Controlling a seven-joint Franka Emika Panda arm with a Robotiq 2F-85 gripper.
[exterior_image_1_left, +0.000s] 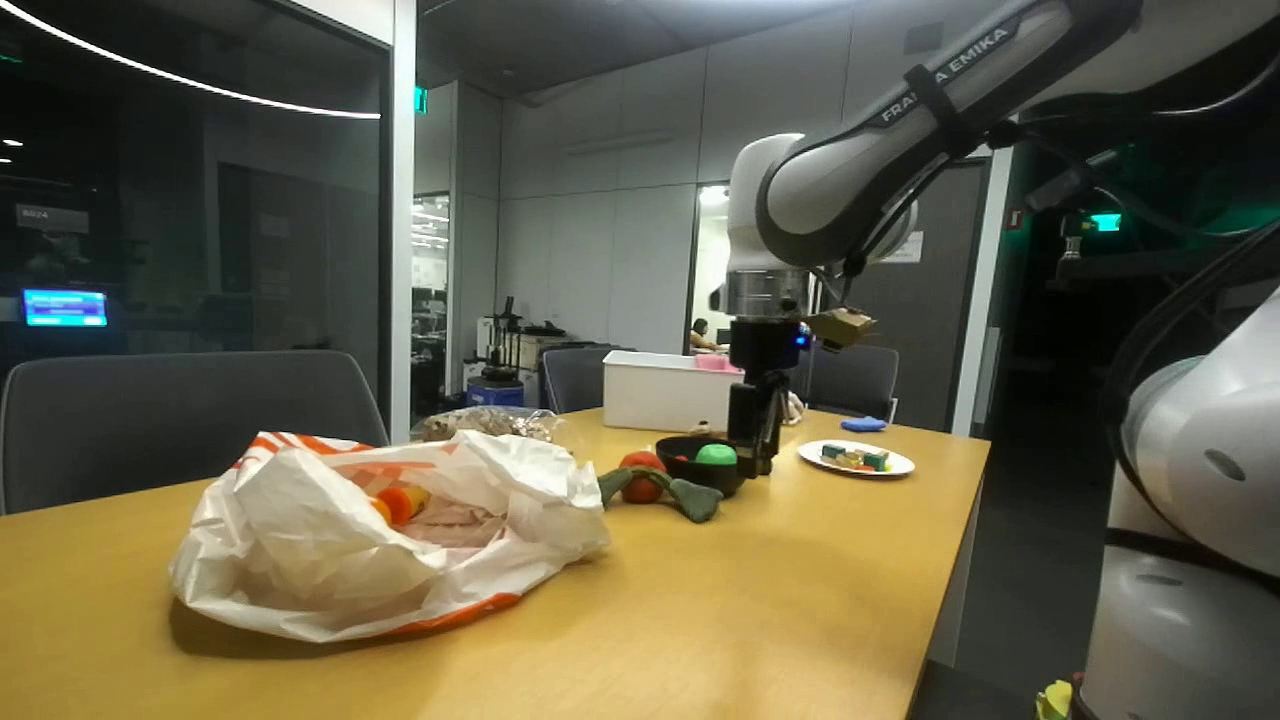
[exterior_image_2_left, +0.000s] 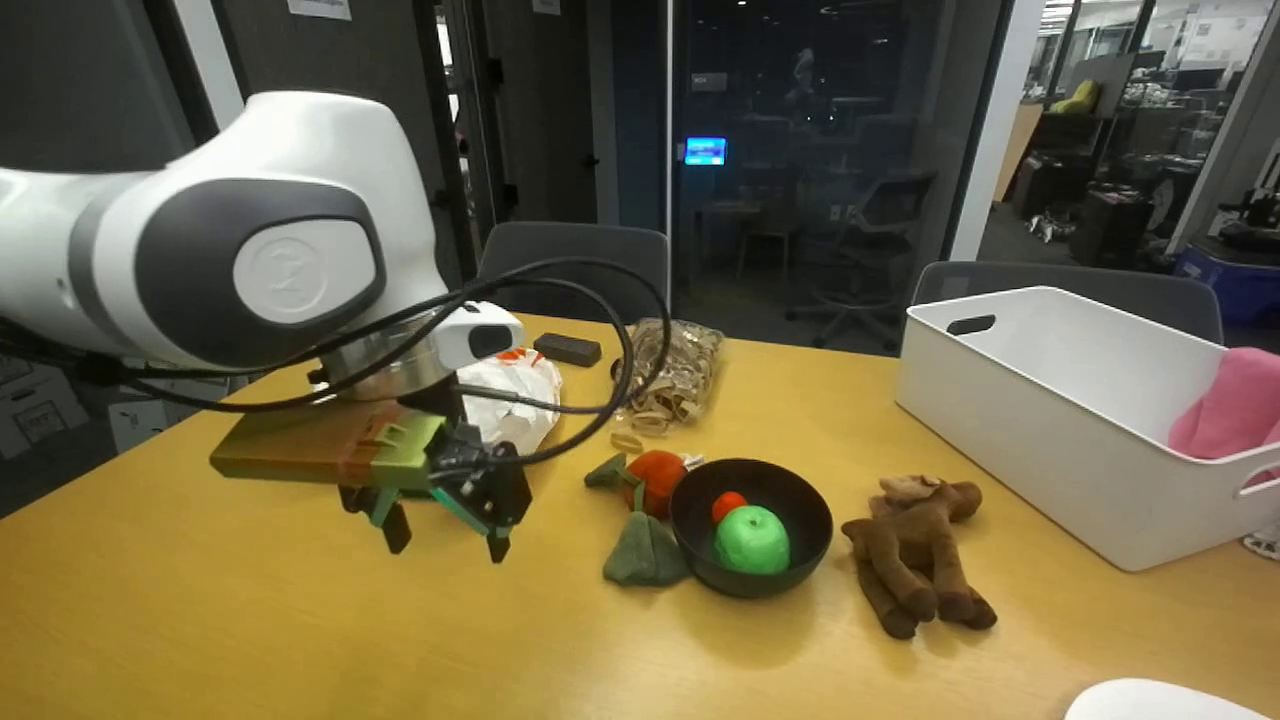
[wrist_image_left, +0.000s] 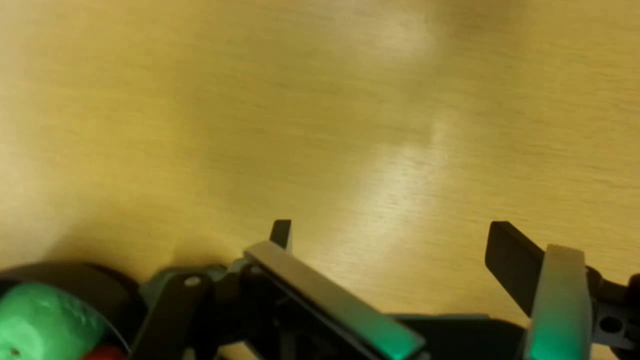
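Over bare table, my gripper hangs open with nothing between its fingers. In the wrist view the two fingertips of the gripper stand wide apart above plain wood. The black bowl holds a green apple-like ball and a small red item; its edge shows at the wrist view's lower left. Against the bowl leans a red plush with dark green leaf-like parts. A brown plush animal lies on the other side of the bowl.
The white bin with a pink cloth stands behind the plush animal. A crumpled white bag and a clear bag lie farther off. One white plate bears several small blocks. The table's near side is clear.
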